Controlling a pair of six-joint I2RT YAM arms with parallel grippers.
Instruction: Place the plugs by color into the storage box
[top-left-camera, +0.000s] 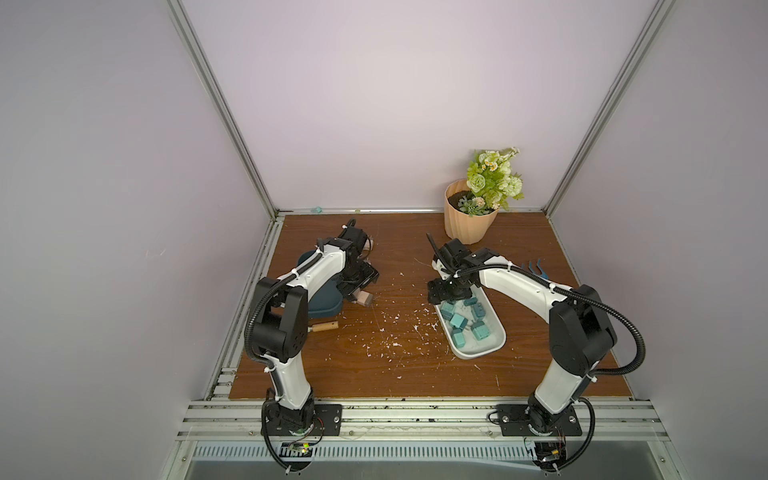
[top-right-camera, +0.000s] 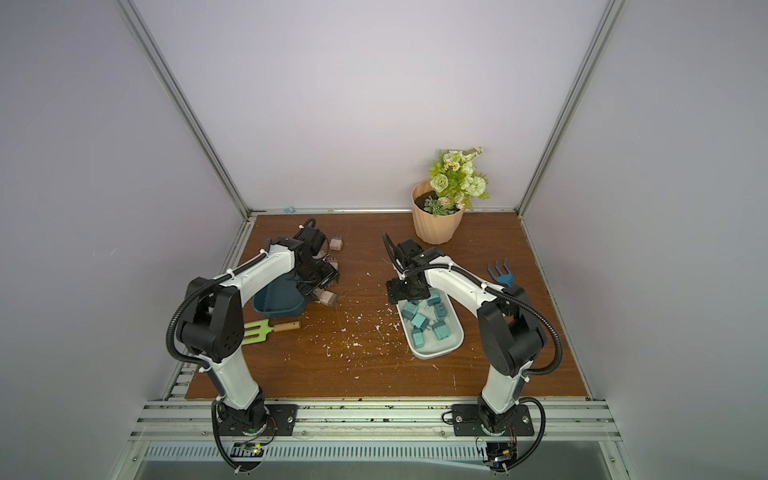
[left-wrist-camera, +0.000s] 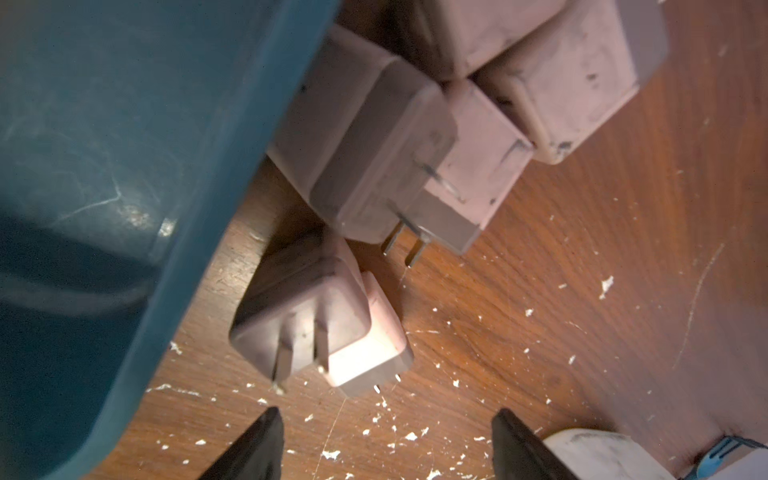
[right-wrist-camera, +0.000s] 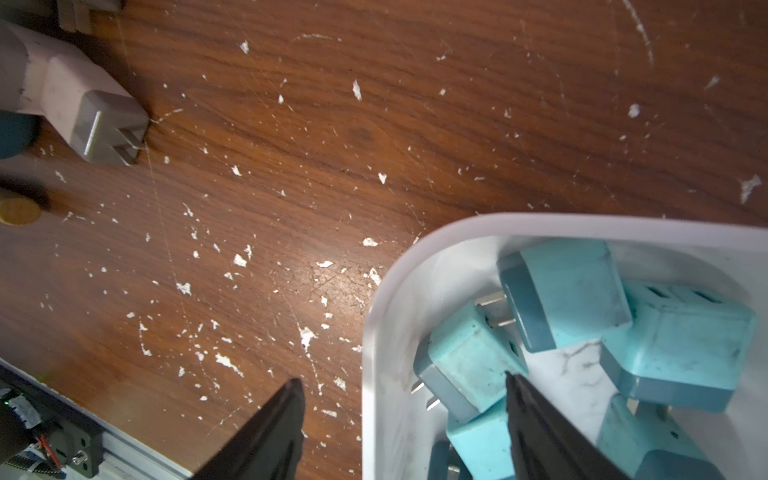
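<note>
Pale pink plugs (left-wrist-camera: 576, 88) with grey ends lie in a cluster beside the dark blue box (left-wrist-camera: 204, 176) in the left wrist view. Nearer my left gripper, one pink plug (left-wrist-camera: 300, 308) leans on another with its prongs showing. That gripper is open, only bare table between its fingers. The blue box's visible floor is bare. Several teal plugs (right-wrist-camera: 572, 292) sit in the white box (right-wrist-camera: 374, 352), seen from the right wrist. My right gripper hangs open over that box's rim, one finger (right-wrist-camera: 552, 436) above the teal plugs, holding nothing.
A potted plant (top-left-camera: 470, 209) stands at the back right. The green fork with a wooden handle (top-right-camera: 270, 329) lies in front of the blue box, and a blue fork (top-right-camera: 501, 273) at the right. Mid-table is clear except for white flakes.
</note>
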